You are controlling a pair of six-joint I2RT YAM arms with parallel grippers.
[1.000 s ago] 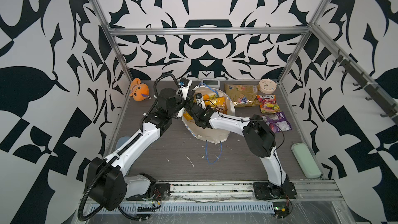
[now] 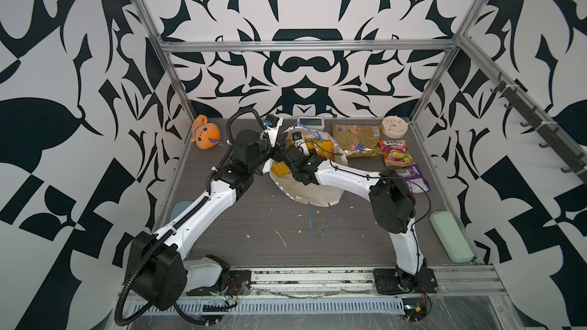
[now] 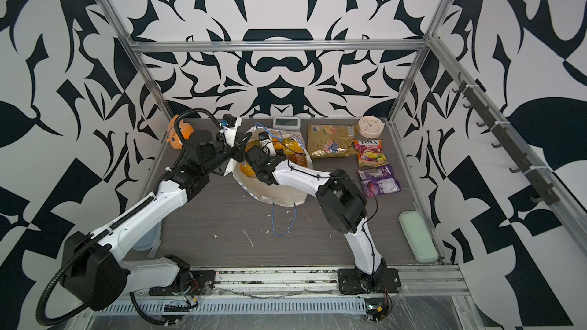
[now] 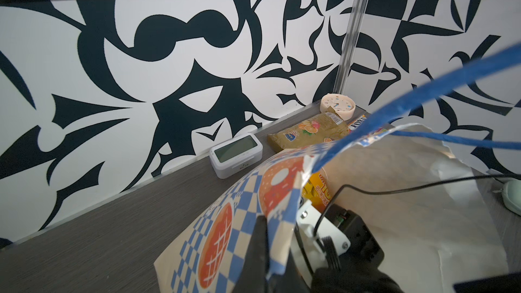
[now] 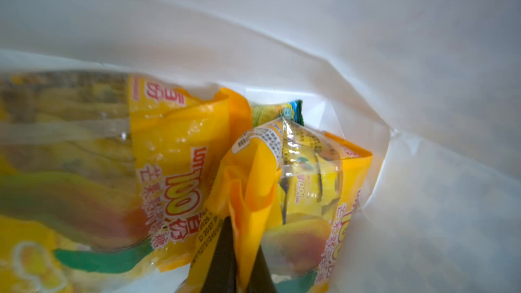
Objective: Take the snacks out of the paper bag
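The paper bag (image 2: 311,192) lies open at mid table, blue handles out. My left gripper is shut on its thin checked rim at the upper left. My right gripper is down inside the bag, shut on the orange edge of a yellow mango snack bag (image 5: 301,244). A second mango bag (image 5: 179,130) lies beside it on the left, and a small green pack (image 5: 274,109) shows behind. The right arm covers part of the bag in both top views.
Behind and right lie a gold pack (image 2: 357,137), Fox's pack (image 2: 396,154) and purple pack (image 3: 379,180). A clock (image 2: 394,126), white device (image 4: 236,157), orange toy (image 2: 204,131) and green case (image 2: 451,235) stand around. The front table is fairly clear.
My right arm shifted slightly right, its gripper now a little higher in the top left view. The bag's front moved slightly with it. The left arm is unmoved.
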